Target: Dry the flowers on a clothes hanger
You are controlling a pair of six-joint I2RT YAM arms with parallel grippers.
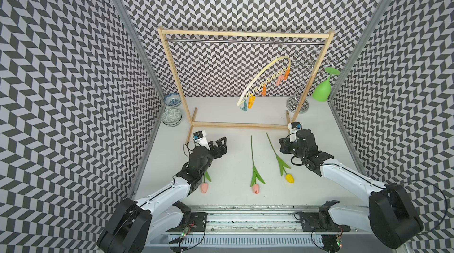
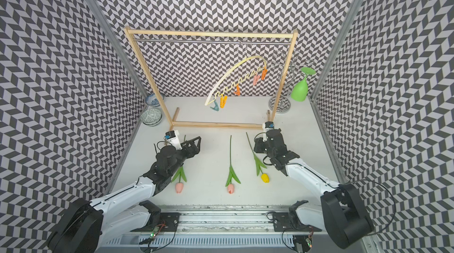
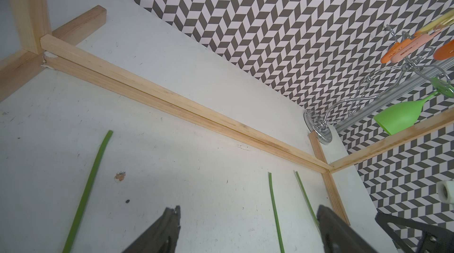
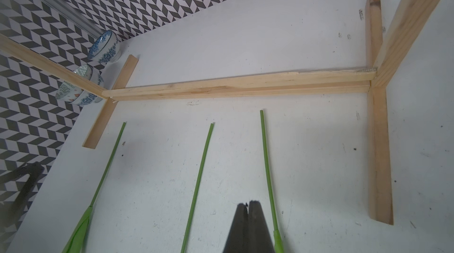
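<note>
The yellow tulip [image 1: 289,177] lies on the table at the right, its bare stem [image 4: 268,168] slanting left toward the rack. Above the table, my right gripper is shut with nothing between its fingers; the yellow tulip's stem passes outside them, on the right in the right wrist view. One pink tulip [image 1: 255,188] lies mid-table. Another pink tulip [image 2: 179,187] lies at the left, partly hidden by the left arm. My left gripper stands open and empty over the table between these two. The pale yellow hanger [image 1: 259,77] hangs tilted, with several coloured clips.
The wooden rack [image 1: 241,125] holds the hanger on its metal bar [image 1: 212,41]. Bowls [image 1: 171,117] stand at the left edge. Behind the rack's right post are a wire stand [image 1: 298,105] and a green goblet-like object [image 1: 322,90]. The table between the grippers is otherwise clear.
</note>
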